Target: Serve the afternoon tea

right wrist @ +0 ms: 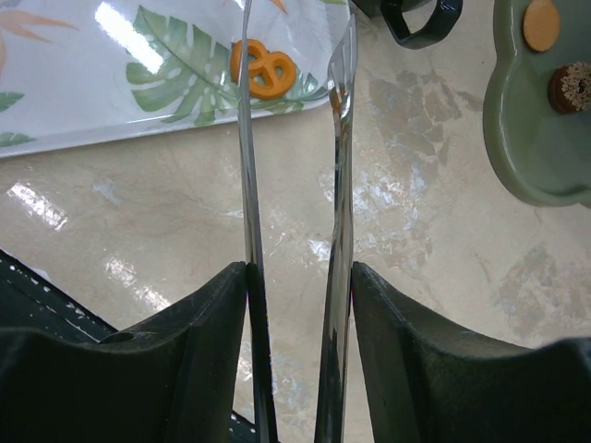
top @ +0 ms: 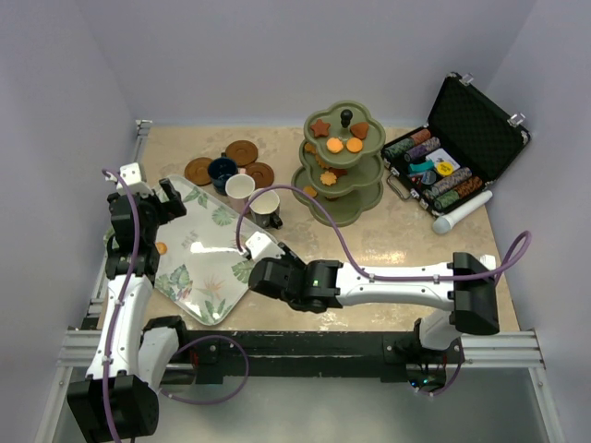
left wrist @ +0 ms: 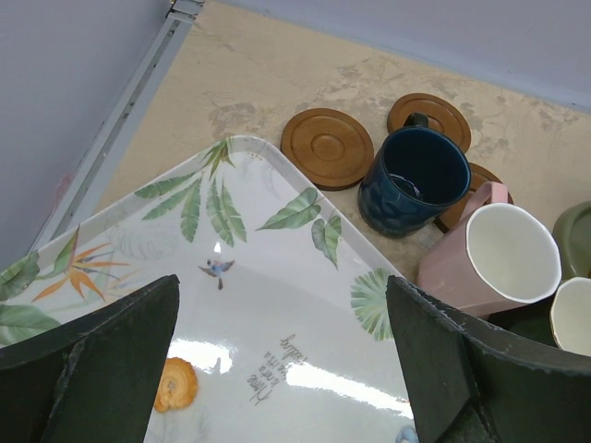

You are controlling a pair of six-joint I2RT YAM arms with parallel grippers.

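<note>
The floral tray (top: 199,277) holds a round pastry (left wrist: 175,383) and an orange pretzel piece (right wrist: 272,78). My left gripper hangs open over the tray's left part. My right gripper is over the tray's near right edge, fingers holding metal tongs, with the pretzel by the tongs' tips. Along the tray's back right edge stand a blue mug (left wrist: 406,185), a pink mug (left wrist: 476,258) and one further mug (top: 266,214). The green three-tier stand (top: 342,208) carries orange and brown treats.
Wooden coasters (left wrist: 328,148) lie behind the mugs. An open case of chips (top: 434,175) and a white microphone (top: 462,210) sit at the right. The table front right of the tray is largely clear, under my right arm.
</note>
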